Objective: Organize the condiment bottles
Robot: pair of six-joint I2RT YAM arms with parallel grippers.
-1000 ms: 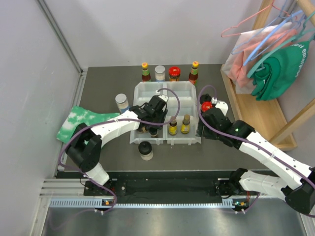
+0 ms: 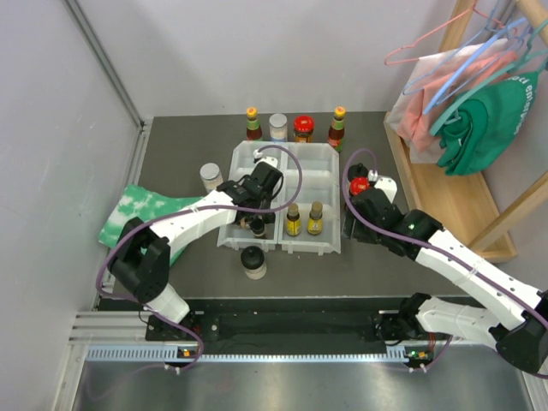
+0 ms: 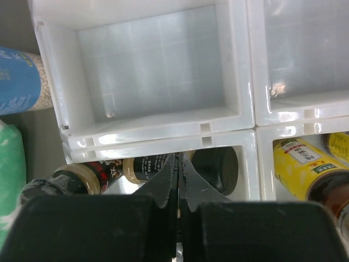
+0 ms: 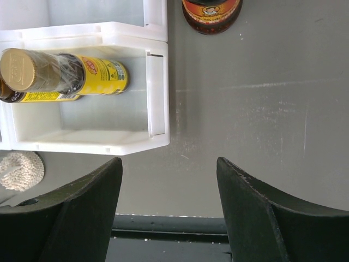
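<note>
A four-compartment white tray (image 2: 310, 158) holds two yellow-labelled bottles (image 2: 293, 221) in its front right compartment and dark jars (image 3: 214, 170) lying in the front left one. My left gripper is shut, its tips over those dark jars at the compartment's wall; nothing shows held. The rear compartments in the left wrist view are empty. My right gripper stands open over bare counter at the tray's right, empty. Several bottles and jars (image 2: 303, 128) stand behind the tray; a dark-lidded jar (image 2: 253, 265) stands in front.
A white-lidded jar (image 2: 211, 176) and green-white cloth (image 2: 145, 210) are at the left. A red-lidded container (image 2: 360, 184) stands right of the tray. A wooden rack (image 2: 471, 214) with hangers and clothes fills the right. Counter front (image 2: 205, 278) is largely clear.
The tray with its bottles has slid leftward, and my left gripper has moved left with it. The right arm shows no visible movement.
</note>
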